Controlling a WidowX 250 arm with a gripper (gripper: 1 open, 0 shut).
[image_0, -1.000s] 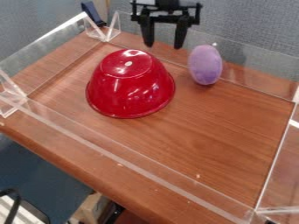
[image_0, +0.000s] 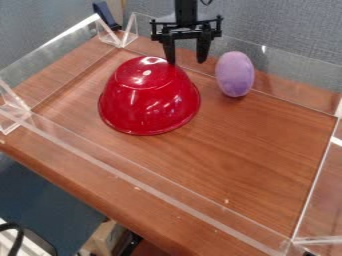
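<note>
A red dome-shaped bowl, apparently upside down, rests on the wooden table at centre left. A purple egg-shaped object stands to its right, near the back. My black gripper hangs at the top centre, its two fingers open and apart, over the back of the bowl and left of the purple object. Nothing shows between the fingers.
A clear-walled enclosure borders the wooden table. A dark blue object is at the back left corner. The front and right of the table are free.
My gripper is lower now, closer to the back of the red bowl. The bowl and purple object look unmoved.
</note>
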